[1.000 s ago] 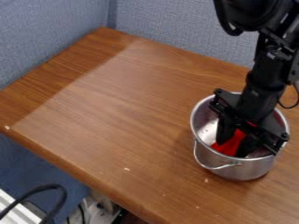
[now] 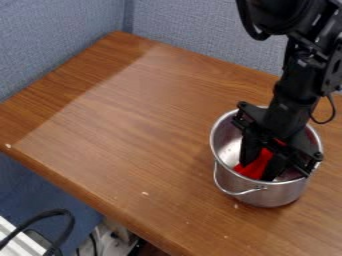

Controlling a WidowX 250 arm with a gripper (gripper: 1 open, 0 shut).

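A silver metal pot (image 2: 262, 194) with a wire handle stands on the wooden table at the right. My black gripper (image 2: 271, 156) reaches down inside it, shut on a red object (image 2: 250, 167) that is partly hidden by the fingers and lies low within the pot.
The wooden table (image 2: 127, 115) is clear to the left and behind the pot. Grey-blue padded walls line the back and left. Some black cables (image 2: 40, 220) lie beyond the table's front-left edge.
My gripper and the pot have shifted slightly to the left. The red object remains inside the pot.
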